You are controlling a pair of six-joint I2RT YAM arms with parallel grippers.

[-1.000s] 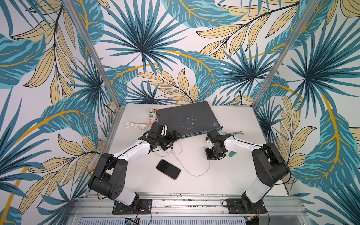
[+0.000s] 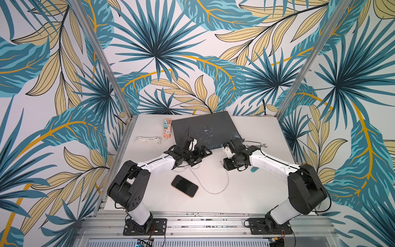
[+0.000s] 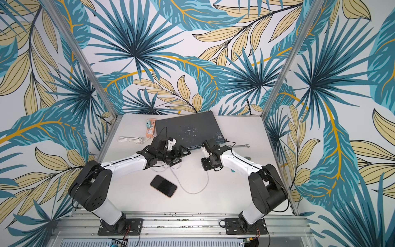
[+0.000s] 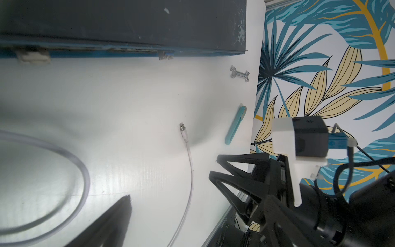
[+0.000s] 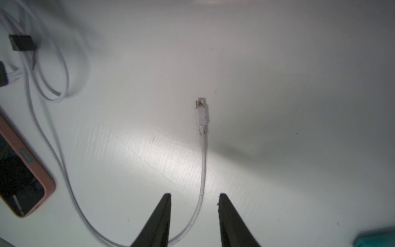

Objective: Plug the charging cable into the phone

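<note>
On the table, the charging cable's plug (image 5: 201, 115) lies flat with its metal tip pointing away, clear in the right wrist view. My right gripper is partly open above the cable, whose cord (image 5: 203, 164) passes between the fingers without being gripped. The phone (image 2: 184, 186) lies face up at the front left, in a pink case. In the left wrist view the same plug (image 4: 183, 131) shows ahead of the open left gripper (image 2: 208, 151), which hangs near the dark box's front edge with nothing in its fingers.
A dark flat box (image 2: 207, 127) fills the back middle. Behind the left arm are a pink power strip (image 2: 167, 128) and a bundled white cable (image 2: 148, 140). A teal tool (image 4: 235, 125) and a wrench (image 3: 242, 145) lie to the right. The table front holds the phone and part of the white cable.
My left arm has moved right and slightly away, towards the box's front edge. The right gripper has shifted slightly left and away. The phone has stayed put.
</note>
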